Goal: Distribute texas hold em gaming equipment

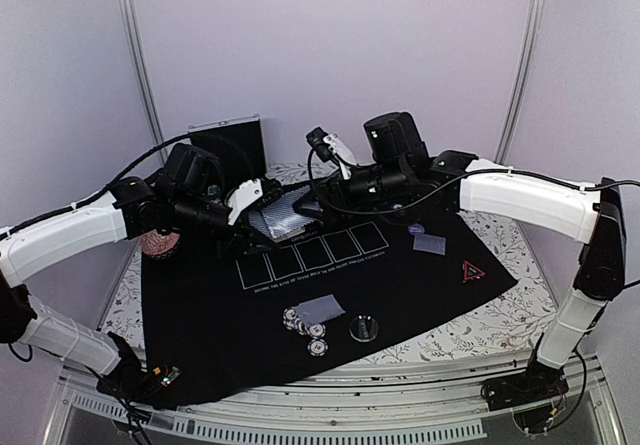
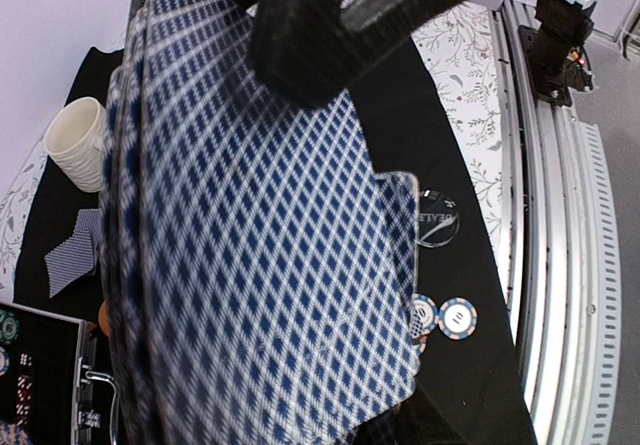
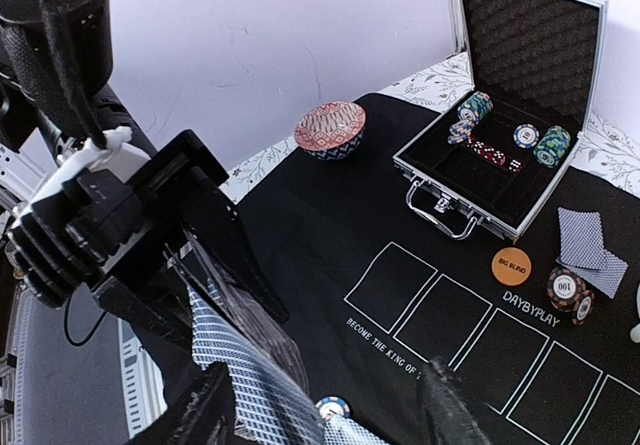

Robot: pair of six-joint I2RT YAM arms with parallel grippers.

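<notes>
A fanned deck of blue-and-white patterned cards (image 1: 280, 215) is held above the mat, and it fills much of the left wrist view. My left gripper (image 1: 250, 233) is shut on the deck; in the right wrist view its dark fingers (image 3: 235, 240) lie on either side of the cards. From the right, my right gripper (image 1: 310, 203) reaches the deck's other end. Its two fingers (image 3: 440, 405) stand apart at the bottom of the right wrist view, the cards near the left one. Whether it touches a card cannot be made out.
The chip case (image 3: 490, 180) stands open at the back left, a patterned bowl (image 3: 330, 130) beside it. Dealt cards (image 1: 320, 309) with several chips (image 1: 317, 347) and the clear dealer disc (image 1: 364, 328) lie in front. More cards (image 1: 430, 244) lie right. A white cup (image 2: 77, 143) stands behind.
</notes>
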